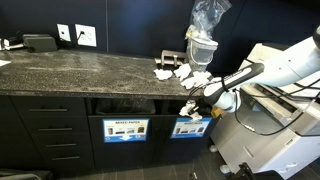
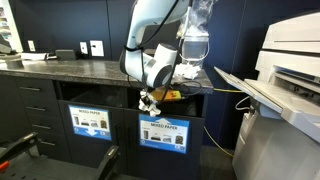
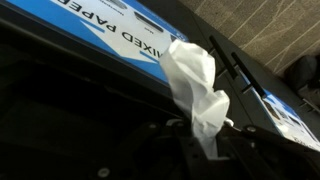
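Observation:
A crumpled white paper (image 3: 195,82) sticks up out of my gripper, which is shut on its lower part; the fingers are dark and partly hidden by it. In exterior view 2 the white paper (image 2: 149,104) shows at the front of the right-hand bin (image 2: 197,103), just above its blue-and-white mixed paper label (image 2: 165,133). From exterior view 1, the gripper (image 1: 189,108) is low by the counter front at this same bin. Dark shadow hides the bin's inside in the wrist view.
Several crumpled white papers (image 1: 183,71) lie on the dark counter (image 1: 90,75) above the bins. A container with a clear plastic bag (image 1: 206,20) stands behind them. To the left is a second labelled bin (image 1: 125,130). White equipment (image 2: 275,110) stands close on the right.

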